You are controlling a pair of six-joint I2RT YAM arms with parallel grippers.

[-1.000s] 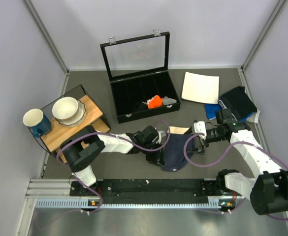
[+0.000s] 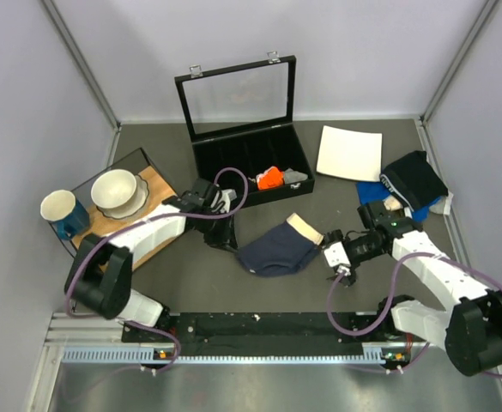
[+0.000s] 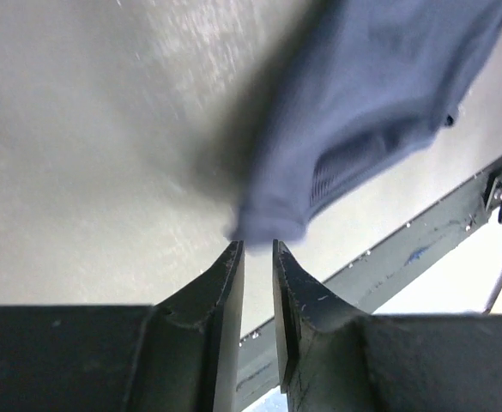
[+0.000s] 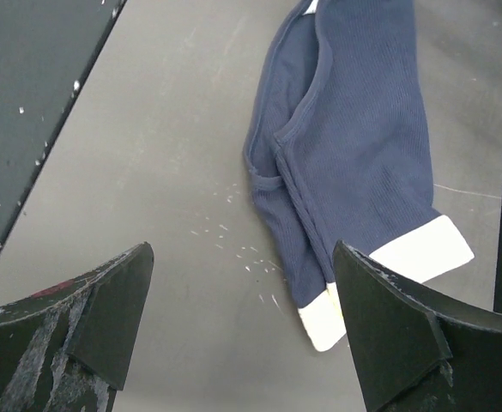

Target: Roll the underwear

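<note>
The navy underwear [image 2: 275, 253] with a cream waistband lies loosely folded on the grey table between my grippers. My left gripper [image 2: 232, 245] is at its lower-left tip; in the left wrist view the fingertips [image 3: 281, 257] are close together over that tip, and whether cloth is between them is unclear. My right gripper [image 2: 341, 266] stands open just right of the underwear, its fingers apart in the right wrist view, with the waistband [image 4: 418, 245] seen beyond them and nothing held.
An open black compartment box [image 2: 216, 172] is behind, a white board [image 2: 349, 150] and folded clothes [image 2: 414, 180] at the back right, and a wooden rack [image 2: 152, 197] with dishes at the left. The front table middle is clear around the underwear.
My left gripper has moved left and up, and the underwear has shifted left and spread with it. My right gripper has moved a little down, off the cloth.
</note>
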